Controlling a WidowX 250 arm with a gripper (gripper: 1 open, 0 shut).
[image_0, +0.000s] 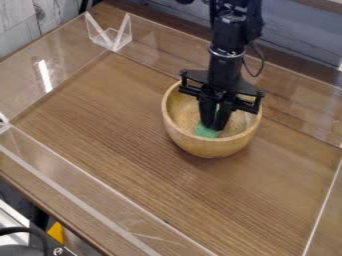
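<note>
A beige bowl rests on the wooden table, right of the centre. My black gripper reaches down into it from above, its fingers close together over a green object that is mostly hidden beneath them. Whether anything is between the fingertips is hard to see.
A clear plastic piece stands at the back left near the table's edge. A wall runs behind the table. The left and front of the table are otherwise clear.
</note>
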